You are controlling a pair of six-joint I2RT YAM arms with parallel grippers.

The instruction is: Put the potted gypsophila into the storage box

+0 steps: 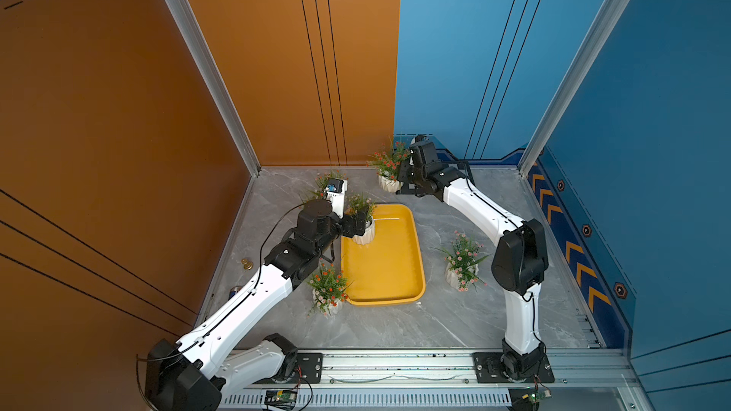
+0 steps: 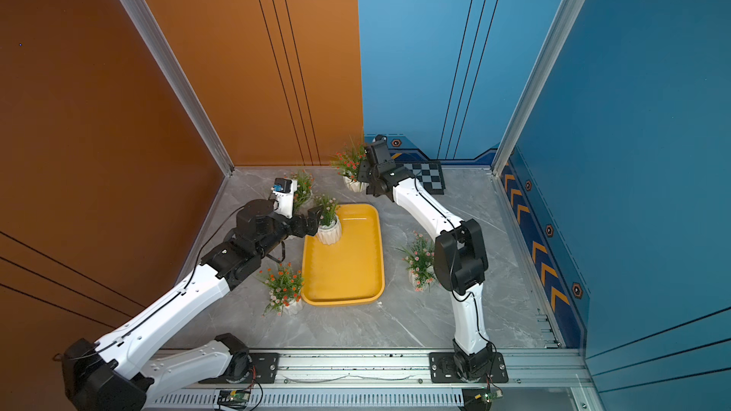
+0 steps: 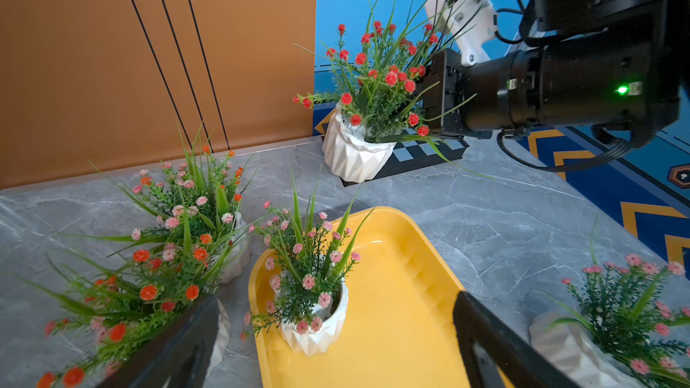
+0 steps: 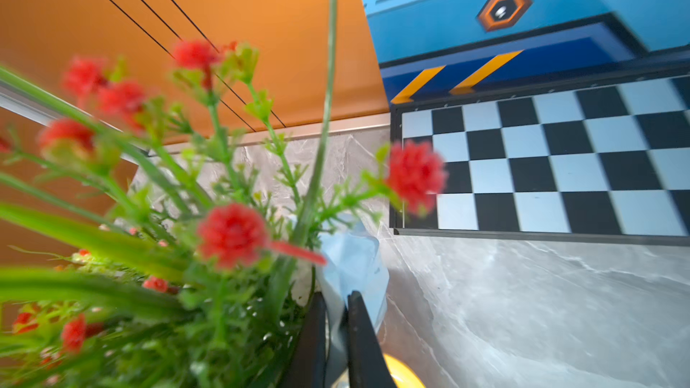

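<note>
A pink-flowered plant in a white pot (image 3: 314, 330) stands inside the left part of the yellow box (image 1: 388, 266). My open left gripper is above the box, its fingers at both sides of the left wrist view, nothing held. My right gripper has its fingers close together on the white rim of a red-flowered pot (image 3: 355, 154), which is raised at the back near the checkerboard. Another pink-flowered pot (image 1: 460, 270) stands right of the box. More potted flowers (image 3: 194, 222) stand left of the box.
A checkerboard (image 2: 426, 179) lies against the back wall. A small brass object (image 1: 246, 263) is on the grey table at left. The table is clear at far right and around the front right.
</note>
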